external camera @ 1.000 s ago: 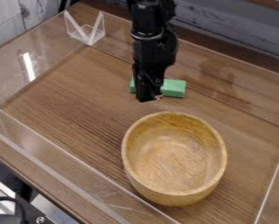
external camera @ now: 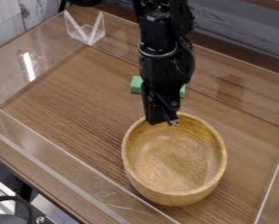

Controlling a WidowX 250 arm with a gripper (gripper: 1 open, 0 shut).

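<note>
The black gripper point(external camera: 162, 117) hangs shut over the back rim of a light wooden bowl point(external camera: 174, 171), with nothing visible between its fingers. A green block point(external camera: 136, 84) lies on the wooden table behind the arm, partly hidden by it.
A clear plastic V-shaped piece point(external camera: 86, 26) stands at the back left. The left and right of the wooden table are mostly clear. Black cables point(external camera: 16, 200) lie at the lower left edge.
The arm has moved toward the camera and down the view, from beside the green block to the bowl's back rim. The bowl and block look unmoved.
</note>
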